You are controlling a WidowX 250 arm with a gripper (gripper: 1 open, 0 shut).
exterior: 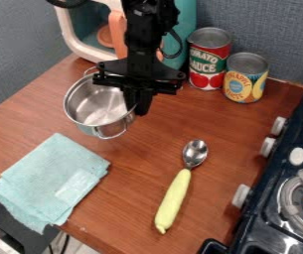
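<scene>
A metal pot is held by the black gripper at its right side, tilted slightly, over the wooden table left of center. The fingers are dark and overlap the rim; their exact closure is hard to see. A silver spoon with a yellow handle lies on the table at center front. A folded pale cloth lies front left.
A toy microwave stands at the back, partly behind the arm. Two cans, red and blue-yellow, stand back right. A stove occupies the right edge.
</scene>
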